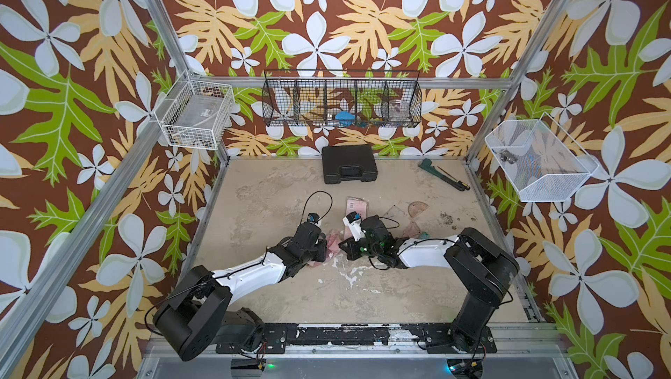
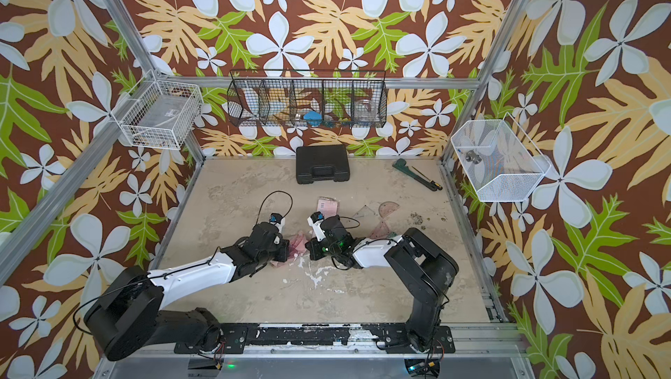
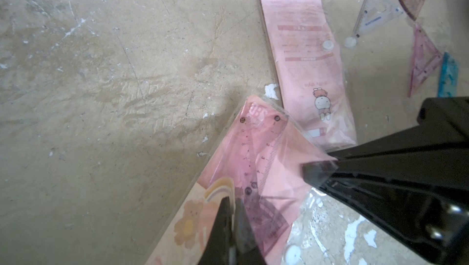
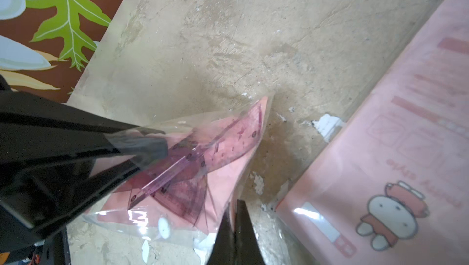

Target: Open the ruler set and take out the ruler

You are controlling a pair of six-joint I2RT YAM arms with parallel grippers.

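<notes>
The ruler set is a pink clear pouch [image 3: 273, 147] with transparent rulers [image 3: 266, 167] inside, lying between my grippers. In the left wrist view my left gripper is shut, with a thin fold of the pouch between its fingertips. My right gripper is shut at the pouch's opposite side. Clear film meets its tips; whether any is pinched cannot be told. In the right wrist view the pouch [image 4: 219, 167] looks creased and lifted, with pink rulers showing through it. Both arms hide part of the pouch in the top views.
A second pink package [image 3: 307, 59] lies close behind the pouch. Loose set squares [image 3: 376, 13] and a protractor [image 1: 418, 208] lie to the right. A black case [image 1: 349, 164] and a green tool [image 1: 444, 174] are at the back. The left of the table is clear.
</notes>
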